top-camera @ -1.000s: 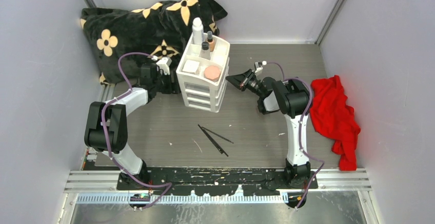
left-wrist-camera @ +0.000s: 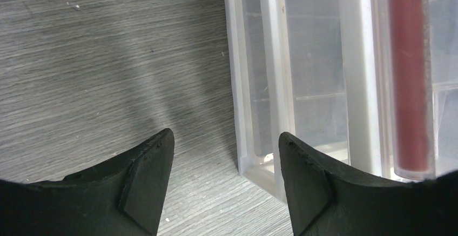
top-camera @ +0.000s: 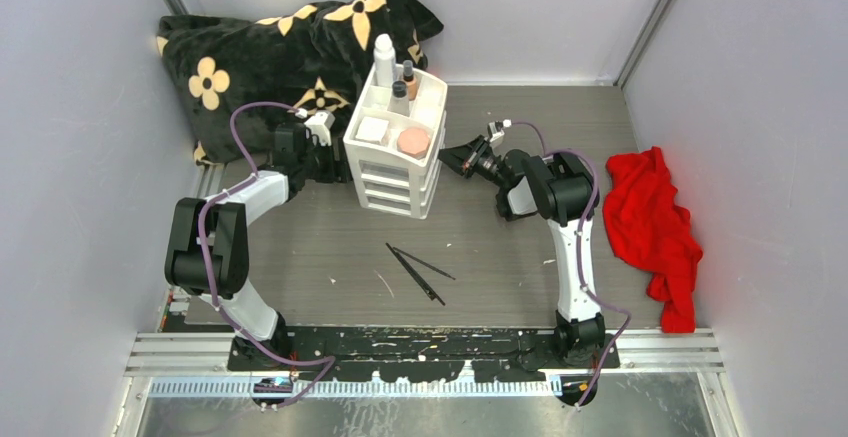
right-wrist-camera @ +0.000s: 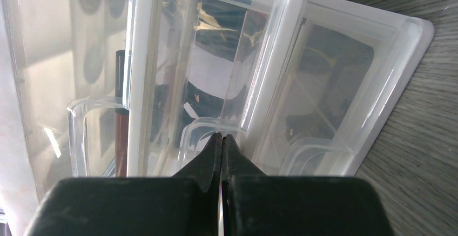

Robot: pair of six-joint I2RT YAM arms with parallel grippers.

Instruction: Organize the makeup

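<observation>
A white organizer with clear drawers (top-camera: 395, 182) stands in the middle of the floor. On its top tray are a white bottle (top-camera: 385, 61), two small bottles with dark caps, a white box (top-camera: 373, 131) and a pink round compact (top-camera: 413, 141). A reddish tube (left-wrist-camera: 409, 74) shows behind clear plastic in the left wrist view. My left gripper is open beside the organizer's left side, bare floor between its fingers. Across from it my right gripper is shut by the drawer fronts, close to a clear drawer handle (right-wrist-camera: 213, 123); whether they touch I cannot tell.
Two dark pencils (top-camera: 416, 275) lie on the floor in front of the organizer. Behind is a dark flowered pillow (top-camera: 270, 67). A red cloth (top-camera: 655, 227) lies at far right. Open floor surrounds the pencils.
My right gripper has shifted slightly to the left, toward the organizer. The left arm, the organizer and the items on top have not moved.
</observation>
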